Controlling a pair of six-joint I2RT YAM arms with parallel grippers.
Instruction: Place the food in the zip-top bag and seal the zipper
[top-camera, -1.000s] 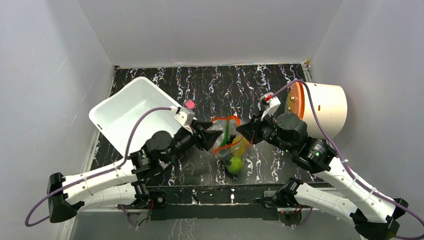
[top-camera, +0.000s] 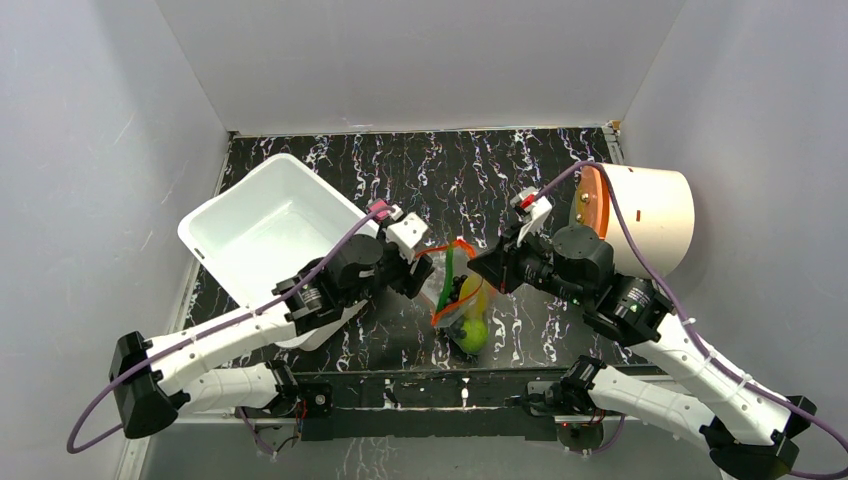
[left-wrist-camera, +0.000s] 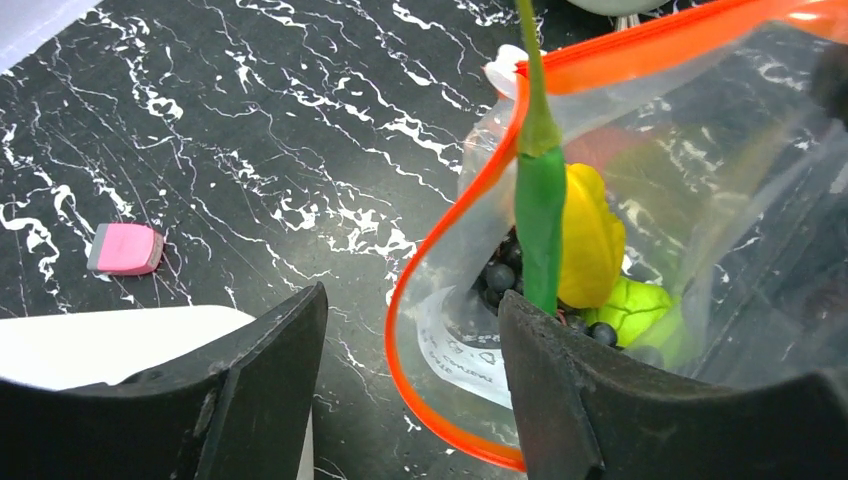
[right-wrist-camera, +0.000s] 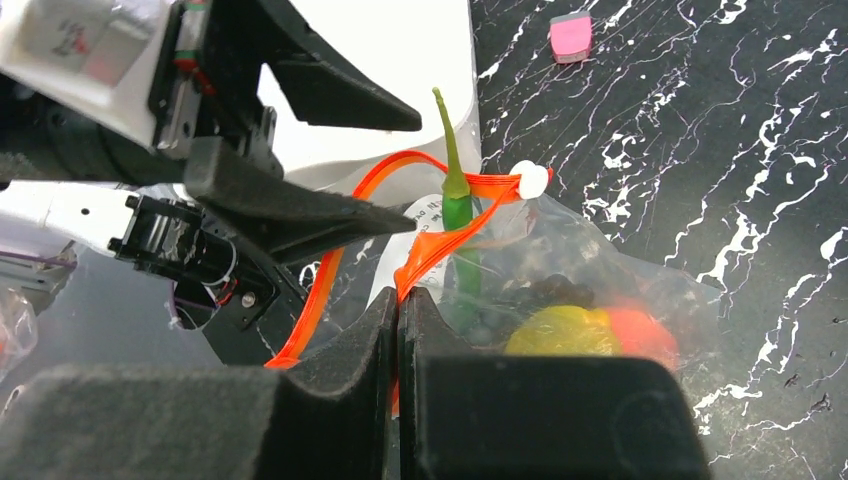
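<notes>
The clear bag (top-camera: 450, 310) stands open, its orange zipper rim (left-wrist-camera: 404, 300) looped around the top. Inside are a yellow pepper (left-wrist-camera: 590, 235), dark grapes (left-wrist-camera: 500, 278), green food (top-camera: 470, 335) and a long green pepper (left-wrist-camera: 540, 220) whose stem pokes above the rim. My left gripper (top-camera: 420, 270) is open beside the bag's left rim, nothing between its fingers. My right gripper (top-camera: 478, 268) is shut on the orange zipper rim at the bag's other side.
A white bin (top-camera: 260, 230) takes up the left of the counter. A pink block (left-wrist-camera: 126, 248) lies behind the bag. A cream cylinder (top-camera: 645, 215) stands at the right. The back middle of the counter is clear.
My left gripper and arm have shifted up and to the right, toward the back. The right arm is nearly still; the bag has shifted slightly.
</notes>
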